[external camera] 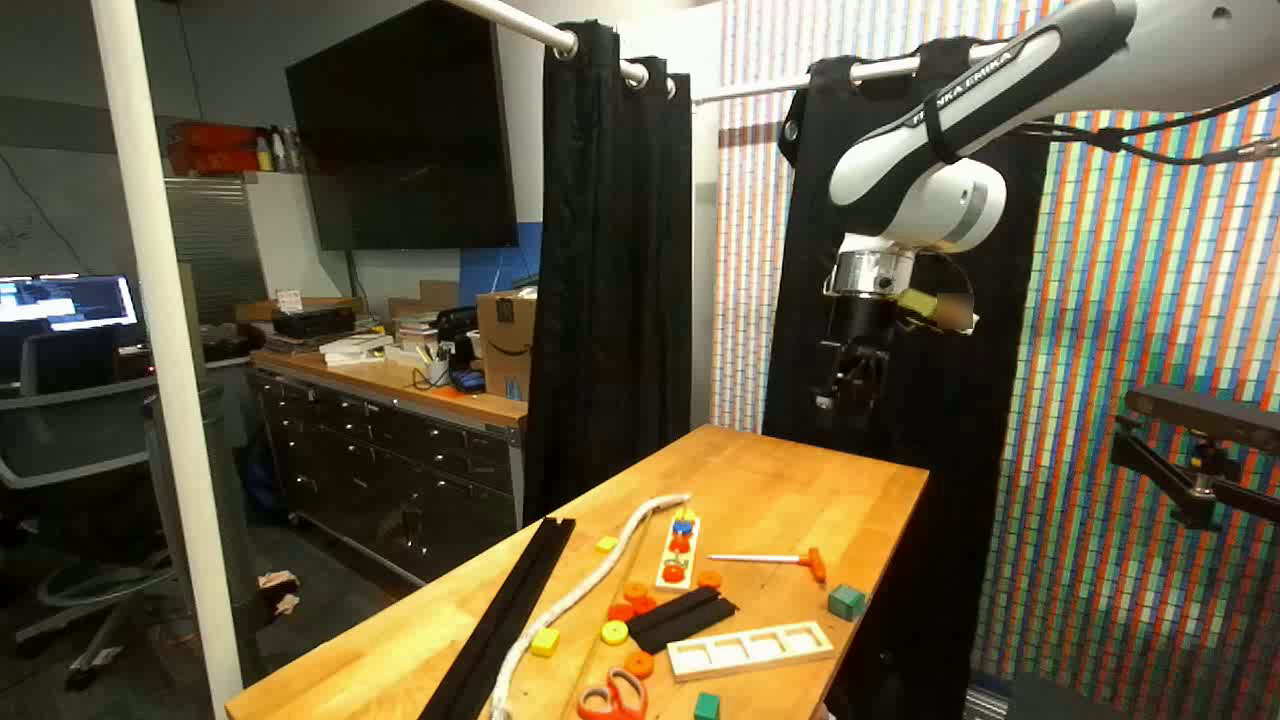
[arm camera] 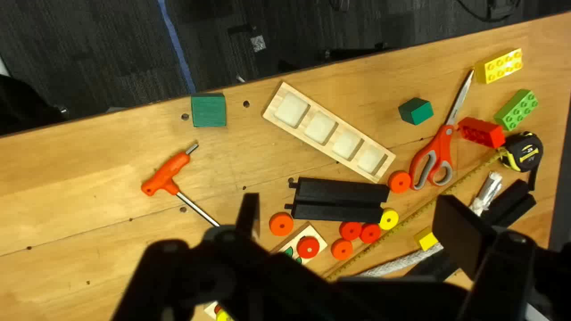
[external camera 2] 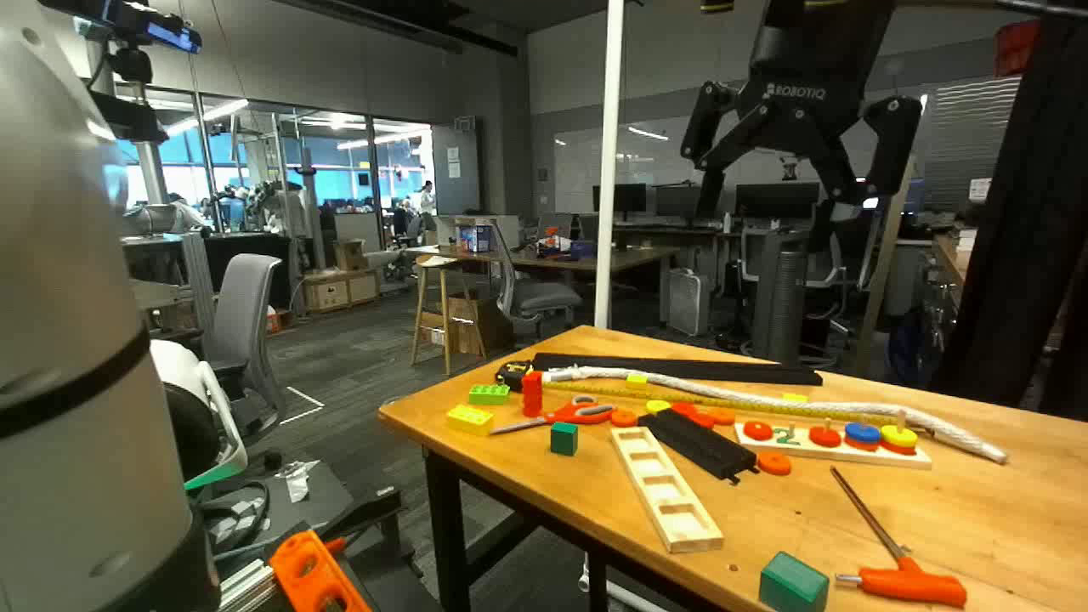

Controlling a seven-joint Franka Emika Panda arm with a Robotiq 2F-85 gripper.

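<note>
High above the wooden table, my gripper [external camera 2: 770,209] hangs open with nothing between its fingers. Below it in the wrist view lie a wooden tray with square recesses [arm camera: 305,136], a black slotted piece [arm camera: 339,199] and several orange and red discs [arm camera: 281,224]. A peg board [external camera 2: 806,439] carries red, blue and yellow rings; my gripper hides part of it in the wrist view. The larger green block [arm camera: 208,110] sits by the table edge, and a smaller green block [arm camera: 415,110] lies beyond the tray. An orange-handled hex key [arm camera: 166,174] rests apart from them.
Orange scissors [arm camera: 441,147], yellow [arm camera: 498,66], green [arm camera: 516,110] and red [arm camera: 482,132] toy bricks and a tape measure [arm camera: 523,152] crowd one end. A whitish rope [external camera: 588,583] runs beside long black strips [external camera: 498,614]. Bare wood [external camera: 780,480] lies at the opposite end.
</note>
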